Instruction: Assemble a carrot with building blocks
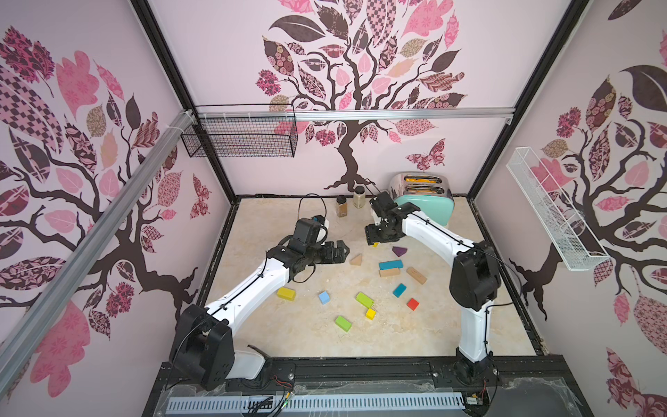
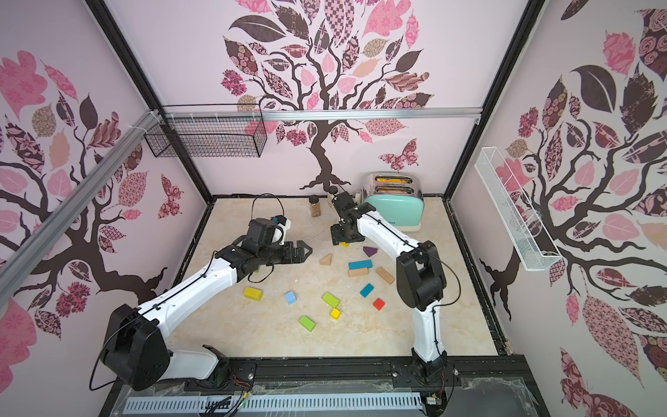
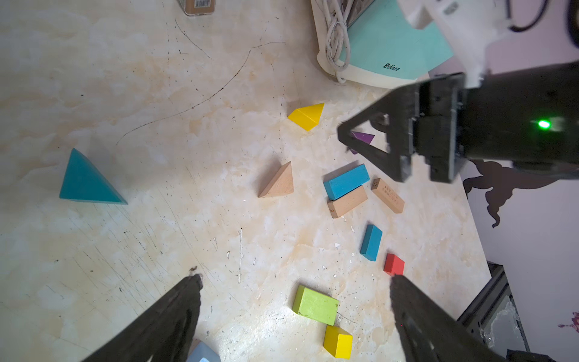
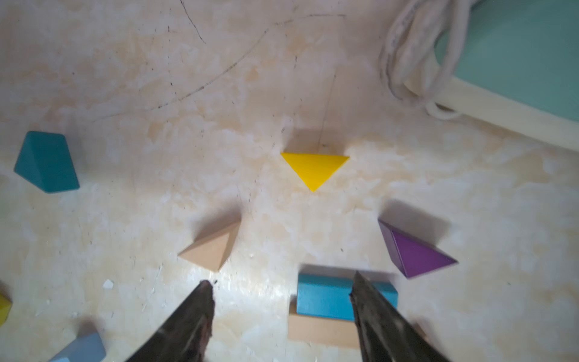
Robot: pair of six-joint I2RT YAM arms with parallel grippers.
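My left gripper (image 1: 339,251) stands open over the middle-left table, nothing between its fingers. My right gripper hangs above the middle-back blocks, its fingers apart and empty. Below it lie a yellow triangle (image 4: 313,166), a purple triangle (image 4: 422,256), a wooden triangle (image 4: 208,250), and a blue bar (image 4: 325,295) beside a wooden bar (image 4: 319,331). A teal triangle (image 3: 89,181) is to the left. Nearer the front are green blocks (image 1: 364,299), a yellow cube (image 1: 371,313), a red cube (image 1: 412,303), a light-blue cube (image 1: 323,296) and a yellow block (image 1: 285,294).
A mint toaster (image 1: 423,212) with a looped cord stands at the back right, two shakers (image 1: 342,205) at the back. A white wire basket (image 1: 552,208) is on the right wall, a black one (image 1: 239,135) above left. The front table edges are clear.
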